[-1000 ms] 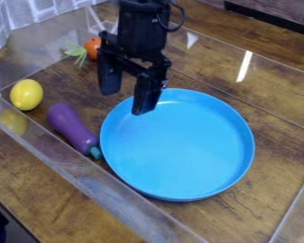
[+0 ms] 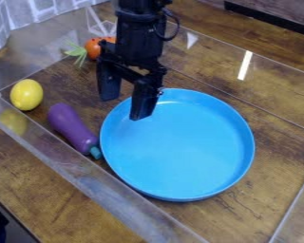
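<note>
My black gripper [image 2: 126, 85] hangs open above the wooden surface, just behind the upper-left rim of a large blue plate [image 2: 178, 150]. Nothing shows between its fingers. To the left of the plate lies a purple eggplant [image 2: 69, 127], and farther left a yellow lemon [image 2: 27, 94]. An orange carrot with green leaves [image 2: 96, 47] lies at the back, partly hidden behind the arm.
A clear plastic wall runs diagonally along the lower left, and another edge shows at the top left and right. Bare wood [image 2: 237, 81] is free behind and to the right of the plate.
The arm and gripper have shifted very slightly; the plate, eggplant, lemon and carrot stay where they were.
</note>
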